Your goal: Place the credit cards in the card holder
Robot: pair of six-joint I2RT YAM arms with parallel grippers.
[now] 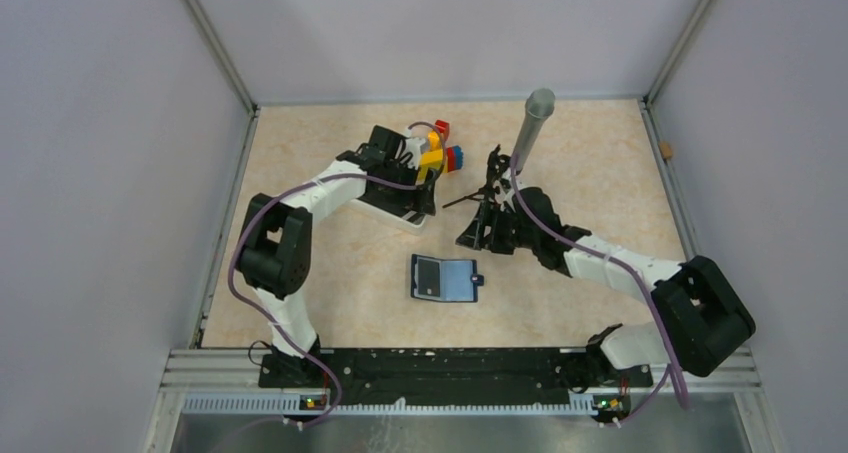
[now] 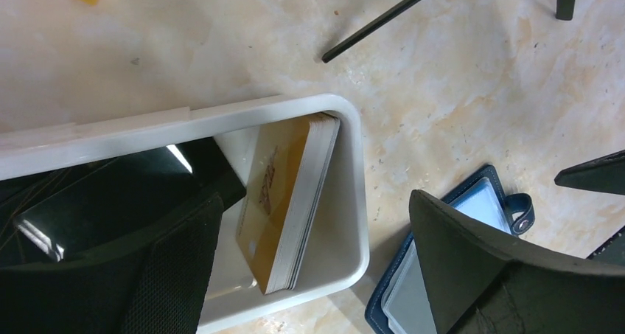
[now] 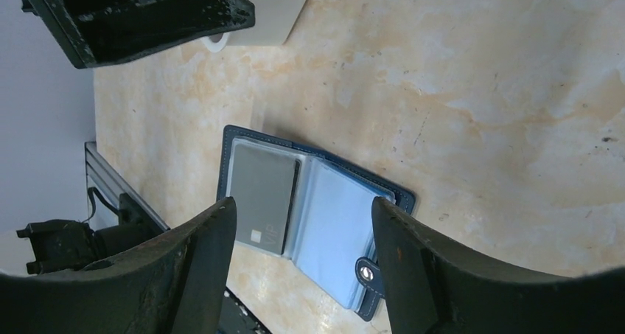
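A stack of cards (image 2: 280, 201), gold-faced with pale edges, leans against the end wall inside the white tray (image 2: 355, 194). My left gripper is open above that end of the tray, its fingers on either side of the stack and nothing gripped. The blue card holder (image 1: 461, 281) lies unfolded on the table, a grey card (image 3: 259, 190) in its left pocket and the right pocket (image 3: 335, 227) looking empty. Over the table behind the holder, my right gripper stands open with nothing between its fingers.
Beside the cards in the tray lies a dark glossy object (image 2: 140, 194). Coloured blocks (image 1: 440, 160) sit behind the tray, and a grey cylinder (image 1: 534, 123) on a dark stand rises behind my right gripper. Around the holder the table is clear.
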